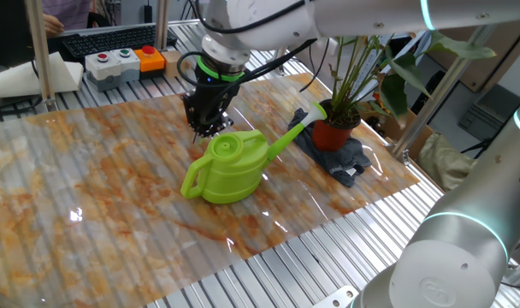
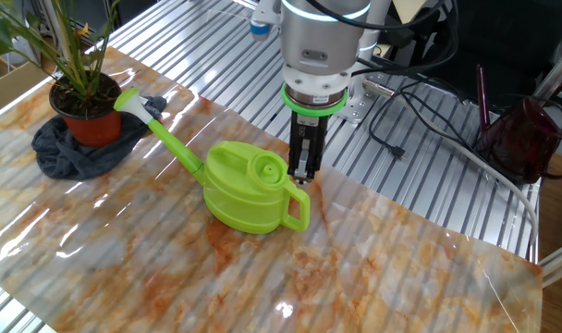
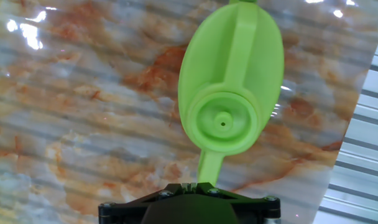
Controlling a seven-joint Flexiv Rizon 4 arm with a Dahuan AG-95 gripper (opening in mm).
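Observation:
A bright green watering can [image 1: 234, 168] stands upright on the marbled sheet. Its white sprinkler head [image 2: 131, 104] points toward the potted plant. Behind the can in exterior view 1, my gripper [image 1: 202, 137] hangs pointing down. From exterior view 2, the gripper [image 2: 302, 178] appears close to the can's handle [image 2: 299, 208], apparently apart from it. In the wrist view, the can's round lid [image 3: 223, 122] lies ahead of the gripper. The fingers meet at the middle, shut with nothing seen between them. The handle's lower end is hidden behind the gripper.
A potted plant [image 1: 331, 133] rests on a dark cloth [image 1: 345, 161] beyond the spout. Button boxes [image 1: 113, 68] and a keyboard [image 1: 115, 39] are at the back. A dark red watering can [image 2: 521, 139] stands off the sheet. Much of the sheet [image 1: 89, 214] is bare.

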